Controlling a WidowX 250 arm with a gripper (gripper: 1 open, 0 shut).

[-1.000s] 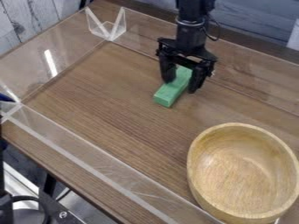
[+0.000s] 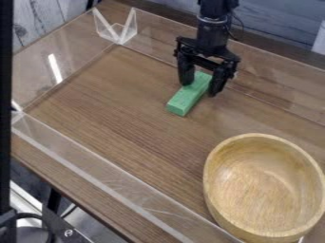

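Observation:
My black gripper [image 2: 200, 66] is at the upper middle of the camera view, over a green rectangular object [image 2: 188, 99] that lies on the wooden table. Its fingers reach down around the far end of the green object; whether they are shut on it is hard to tell.
A large pale wooden bowl [image 2: 259, 190] fills the lower right. A clear angular object [image 2: 116, 26] stands at the upper left. The left and middle of the table [image 2: 102, 104] are bare, with a transparent strip along the front left edge.
The gripper has shifted slightly and changed its pose over the green object, which looks nearly in the same place.

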